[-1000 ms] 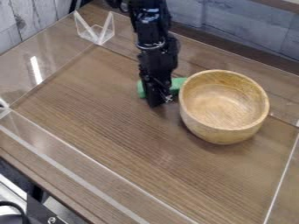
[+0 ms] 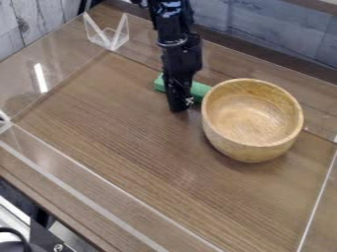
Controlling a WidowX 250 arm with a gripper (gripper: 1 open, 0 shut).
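The black gripper (image 2: 179, 94) reaches down from the top centre, its tip low over a green object (image 2: 196, 85) just left of a wooden bowl (image 2: 249, 120). The gripper looks narrow, but its fingertips are dark and blurred, so what lies between them is unclear. The green object is partly hidden behind the gripper.
The wooden table (image 2: 118, 177) is mostly clear at the left and front. A white wire-like item (image 2: 109, 34) stands at the back left, and another pale item sits at the left edge.
The gripper has shifted slightly right, and the green object has turned, its left end now farther back.
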